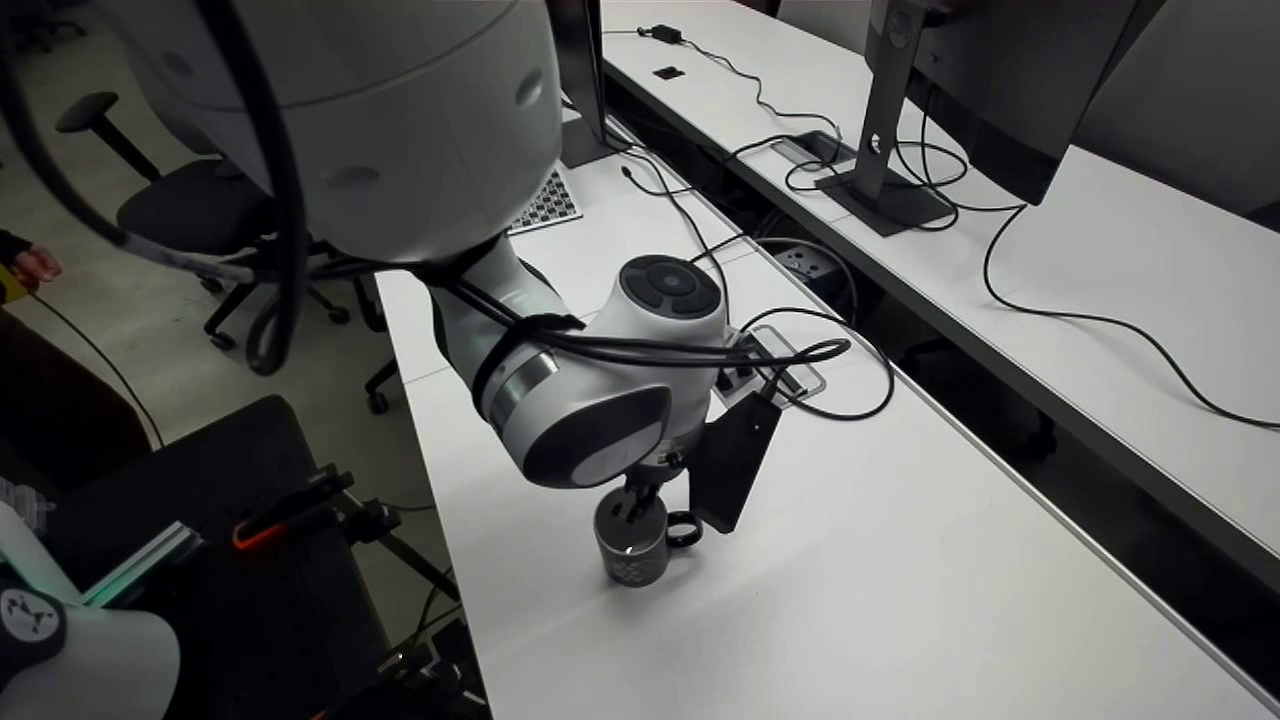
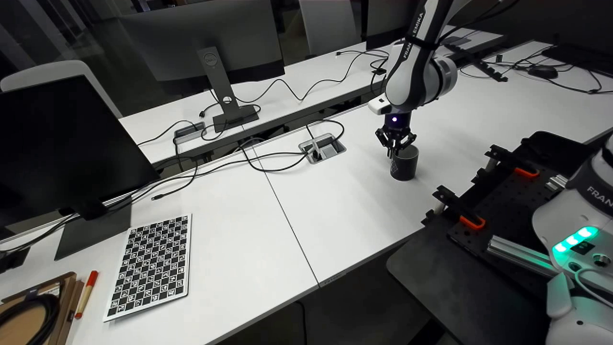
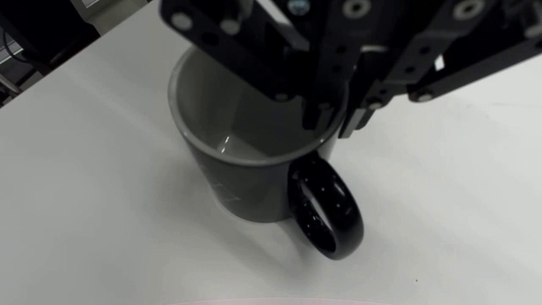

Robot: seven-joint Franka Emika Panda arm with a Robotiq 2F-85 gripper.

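Observation:
A grey mug point(image 1: 632, 550) with a black handle point(image 3: 330, 208) is on the white table, its open top facing up. My gripper reaches down over its rim, close to the handle. One finger point(image 3: 316, 116) is inside the mug and the other point(image 3: 350, 124) outside, so the fingers are shut on the mug's wall. In exterior view 2 the gripper point(image 2: 392, 152) comes from above at the mug's point(image 2: 405, 166) rim. Whether the base rests fully on the table or is slightly raised, I cannot tell.
Behind the mug, a socket box point(image 2: 323, 148) with loose black cables sits in the table. A checkered board point(image 2: 152, 261) lies farther along. A black platform with clamps point(image 2: 459, 207) stands beyond the table's edge. Table surface point(image 1: 864, 576) around the mug is mostly bare.

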